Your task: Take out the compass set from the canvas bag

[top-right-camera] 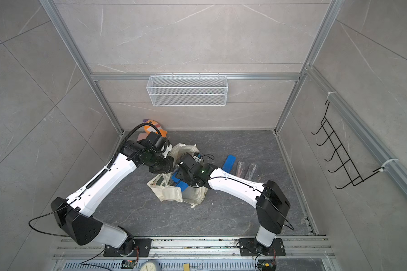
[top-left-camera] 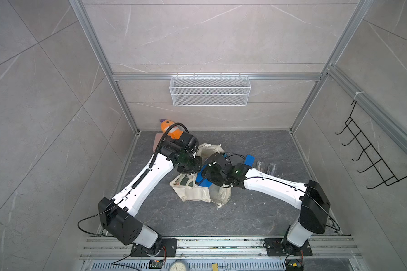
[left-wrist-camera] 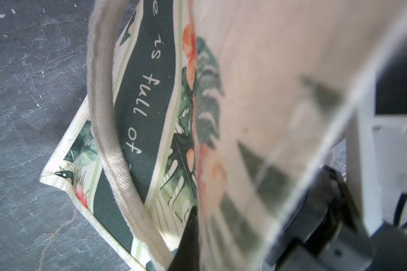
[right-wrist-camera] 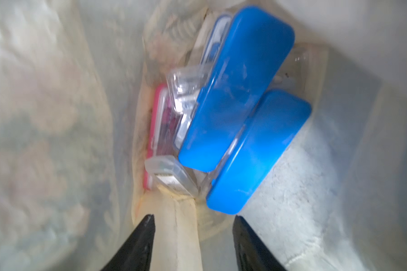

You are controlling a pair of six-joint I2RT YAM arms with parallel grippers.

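The cream canvas bag [top-left-camera: 190, 192] lies mid-table with its top spread. Inside it, in the right wrist view, are two blue cases [right-wrist-camera: 235, 90], a clear box [right-wrist-camera: 169, 176] and a pink-edged case [right-wrist-camera: 151, 135]; which is the compass set I cannot tell. My right gripper is over the opening, fingers apart and empty, pointing down at the cases. My left gripper [top-left-camera: 190, 164] is at the bag's left rim; printed cloth fills its wrist view and hides most of its fingers, so its hold is unclear.
An orange plush toy [top-left-camera: 169, 128] sits at the back left. A blue case [top-right-camera: 228, 163] and clear packs [top-right-camera: 251, 171] lie right of the bag. A wire basket [top-left-camera: 209, 90] hangs on the back wall, a black hook rack [top-left-camera: 370, 153] on the right.
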